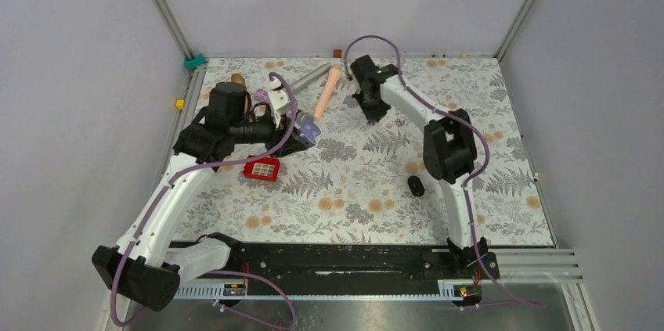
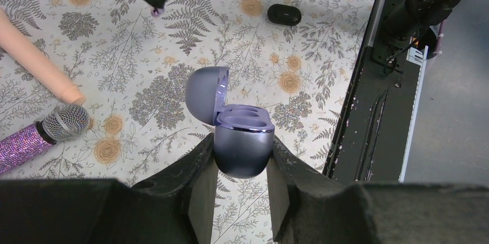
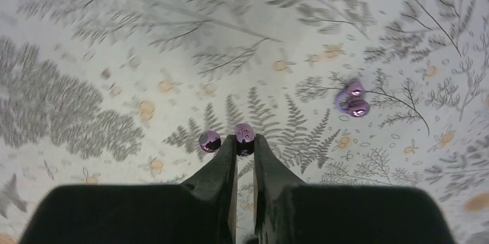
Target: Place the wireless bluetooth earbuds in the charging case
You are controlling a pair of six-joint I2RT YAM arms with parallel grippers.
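Observation:
The purple charging case (image 2: 244,150) is held clear of the table, its lid (image 2: 206,94) raised and the hollows of its tray showing. My left gripper (image 1: 299,140) is shut on the case body. In the right wrist view, my right gripper is shut on one glossy purple earbud (image 3: 244,133). A second rounded purple piece (image 3: 210,141) shows just left of the fingertips; whether it joins the held part is hidden. The other earbud (image 3: 353,101) lies on the patterned cloth, to the right of these fingers.
Behind the left gripper lie a microphone (image 2: 57,124), a peach-coloured stick (image 1: 328,93) and a grey rod (image 1: 311,78). A red calculator (image 1: 261,169) sits below the left arm, a black mouse (image 1: 416,185) at centre right. Cloth between the two grippers is clear.

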